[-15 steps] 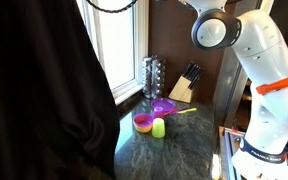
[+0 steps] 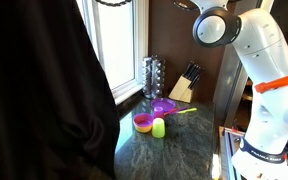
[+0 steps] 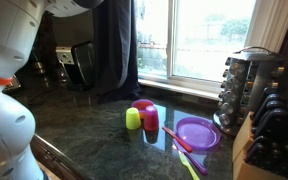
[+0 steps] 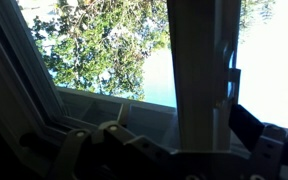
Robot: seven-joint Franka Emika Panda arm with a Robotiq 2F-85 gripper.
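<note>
In the wrist view my gripper shows dark fingers at the lower edge, set wide apart with only the window frame and outdoors behind them. It is out of sight in both exterior views. On the dark counter stand a yellow-green cup (image 3: 133,119) and a pinkish-red cup (image 3: 151,121). A bowl (image 2: 143,122) sits behind them, toward the window. The purple plate (image 3: 197,132) lies to their right. A red utensil (image 3: 177,138) rests by its edge, and a green-tipped utensil (image 3: 190,166) lies nearer the camera.
A spice rack (image 2: 153,76) and a knife block (image 2: 183,84) stand at the counter's back. A dark curtain (image 2: 49,90) hangs along one side of the window (image 3: 199,45). Bare counter (image 2: 169,155) lies in front of the dishes.
My arm's upper part and its cable have risen slightly toward the top of exterior view 1. The dishes and utensils on the counter have stayed put.
</note>
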